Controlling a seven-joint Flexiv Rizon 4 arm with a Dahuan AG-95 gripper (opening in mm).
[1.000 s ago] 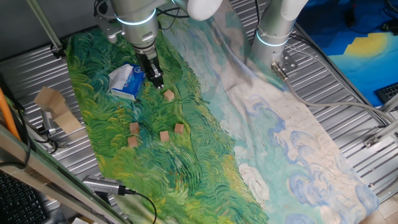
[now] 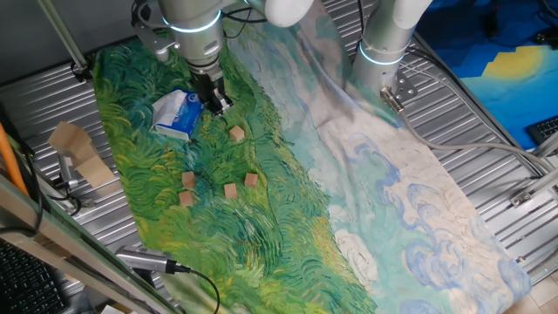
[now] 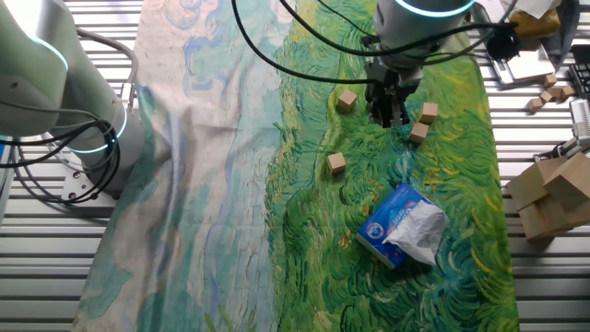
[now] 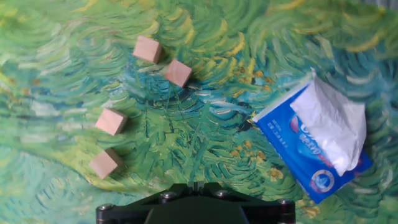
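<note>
Several small wooden cubes lie loose on the green part of the painted cloth. One cube (image 2: 236,133) sits apart, close to my gripper (image 2: 223,111); a pair (image 2: 251,180) and another pair (image 2: 187,180) lie farther forward. The wrist view shows two cubes (image 4: 147,49) (image 4: 178,73) at upper left and two more (image 4: 111,121) (image 4: 106,163) below them. At its bottom edge my gripper appears shut, its fingers meeting with nothing visible between them. In exterior view 2 the gripper (image 3: 391,120) hangs above the cloth and may hide a cube.
A blue tissue pack (image 4: 292,143) with a white tissue (image 4: 333,124) pulled out lies beside the gripper. An open cardboard box (image 2: 80,155) stands off the cloth at left. My own arm's base (image 2: 380,65) rises at the right. The cloth's pale side is clear.
Over the last second my gripper's tip has lifted and tilted slightly, drawing back a little from the nearest cube. The cubes and the tissue pack have not moved.
</note>
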